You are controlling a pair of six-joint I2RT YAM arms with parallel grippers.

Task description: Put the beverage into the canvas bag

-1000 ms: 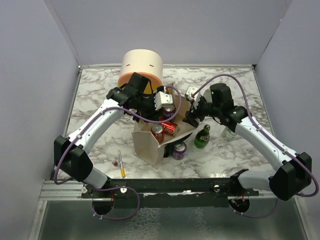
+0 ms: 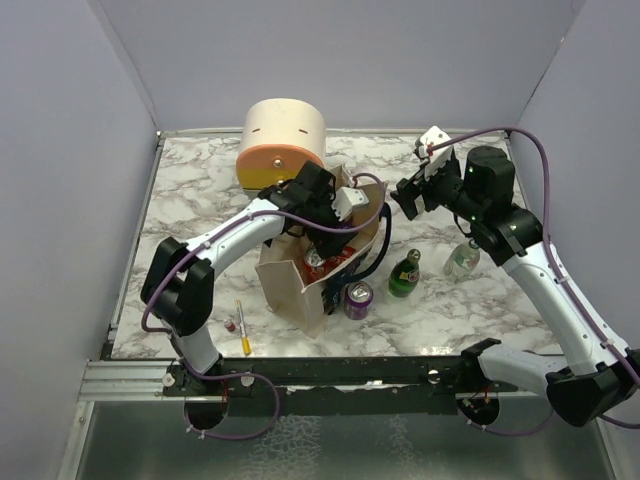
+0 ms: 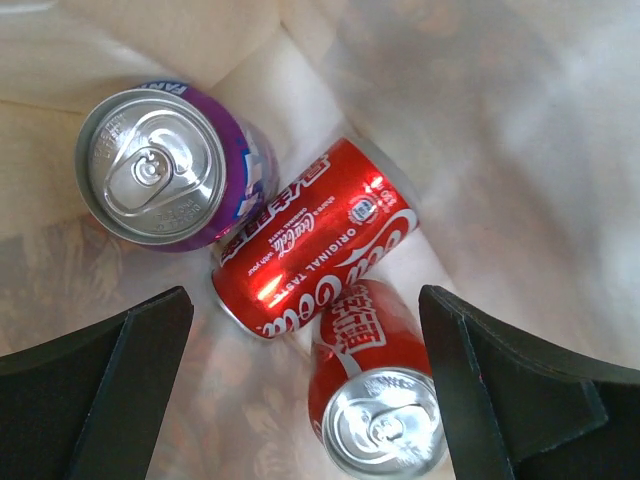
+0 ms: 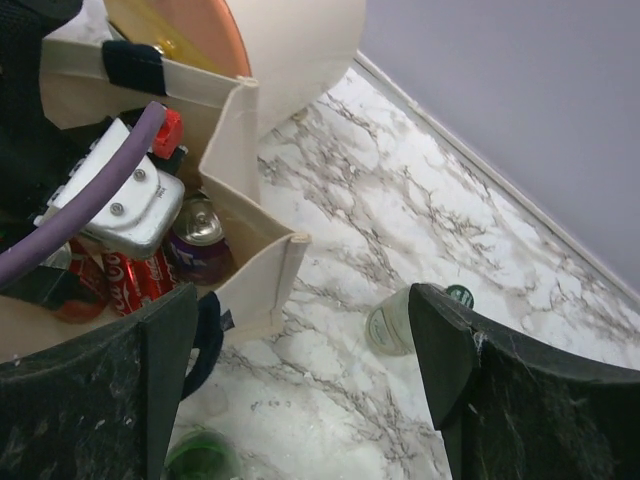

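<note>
The canvas bag (image 2: 295,290) stands centre. My left gripper hangs open inside it over two red Coke cans (image 3: 310,230) and a purple can (image 3: 155,170), nothing visible between its fingers. My right gripper is open and empty, raised right of the bag. Outside the bag stand a purple can (image 2: 358,300), a green bottle (image 2: 404,273) and a pale bottle (image 2: 462,259).
A cream and orange cylinder (image 2: 282,140) sits behind the bag. A yellow screwdriver (image 2: 241,325) and a small red item (image 2: 229,325) lie front left. The marble table (image 2: 170,180) has free room left.
My right gripper has pulled back from the bag toward the upper right. The left arm has shifted slightly right and toward the front, over the bag.
</note>
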